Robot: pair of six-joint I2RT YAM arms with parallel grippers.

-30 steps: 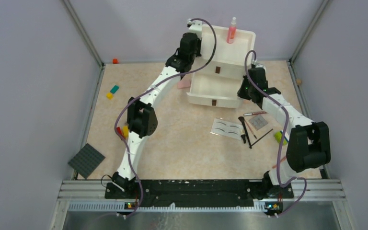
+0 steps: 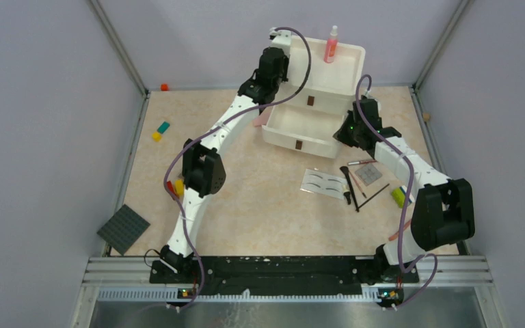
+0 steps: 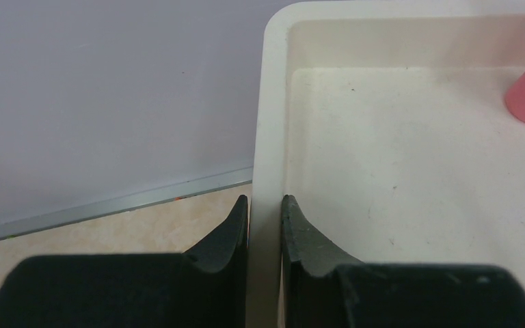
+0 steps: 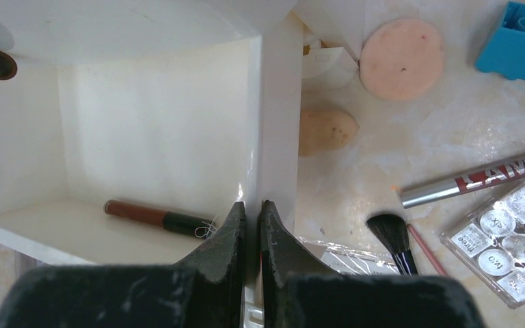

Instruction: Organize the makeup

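A white organizer point(image 2: 328, 72) stands at the back with its lower drawer point(image 2: 299, 145) pulled out. My left gripper is shut on the upper tray's left wall point(image 3: 270, 123); a pink bottle point(image 2: 330, 48) stands in that tray. My right gripper is shut on the right wall point(image 4: 277, 116) of the lower drawer, in which a brown lip gloss tube point(image 4: 143, 213) lies. Loose makeup lies right of and before the drawer: a lettered tube point(image 4: 478, 176), a black brush point(image 4: 391, 236), a clear palette point(image 4: 502, 242) and a pink sponge point(image 4: 400, 58).
A clear sheet point(image 2: 321, 183) lies before the drawer, with thin sticks beside it. Coloured blocks point(image 2: 160, 130) and a dark mat point(image 2: 123, 229) lie on the left; a blue block point(image 4: 513, 41) is at the right. The front middle of the table is clear.
My right gripper has moved slightly toward the front and left, and the lower drawer has twisted a little askew with it. The left gripper has barely moved.
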